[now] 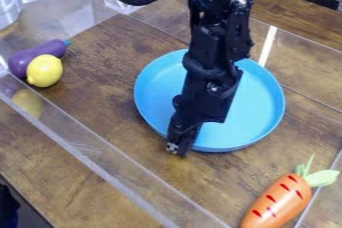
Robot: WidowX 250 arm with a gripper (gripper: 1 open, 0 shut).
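A black robot arm reaches down from the top over a blue plate (253, 106), with the gripper (181, 141) low at the plate's near edge. The arm hides much of the plate's middle. Whether the fingers are open, shut or holding the rim is too dark to tell.
A yellow lemon (46, 71) and a purple eggplant (30, 56) lie at the far left. An orange toy carrot (277, 200) lies at the lower right. Clear walls run along the left and lower left. Bare wood is left of the plate.
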